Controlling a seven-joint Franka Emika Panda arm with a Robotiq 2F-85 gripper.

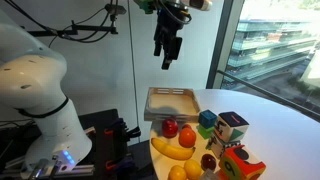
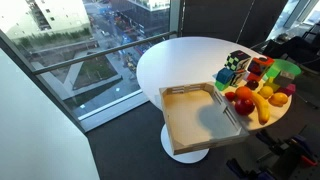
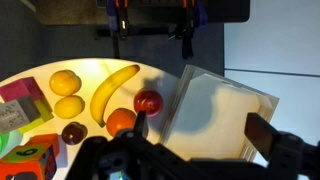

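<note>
My gripper (image 1: 163, 57) hangs high above the table, pointing down, with nothing between its fingers. In the wrist view its two dark fingers (image 3: 272, 138) stand wide apart at the lower part of the picture. Below it lies an empty shallow wooden tray (image 3: 211, 118), also seen as a tray (image 2: 197, 117) at the table's edge. Beside the tray are a red apple (image 3: 148, 101), an orange (image 3: 121, 121) partly hidden by the gripper, and a yellow banana (image 3: 110, 91). A dark plum-like fruit (image 3: 74, 132) and yellow lemon-like fruits (image 3: 68, 108) lie farther off.
A patterned box (image 1: 229, 127), a red toy block (image 1: 240, 163) and a teal block (image 1: 206, 119) crowd one side of the round white table (image 2: 180, 65). Much of the tabletop behind the tray is bare. Windows stand beyond.
</note>
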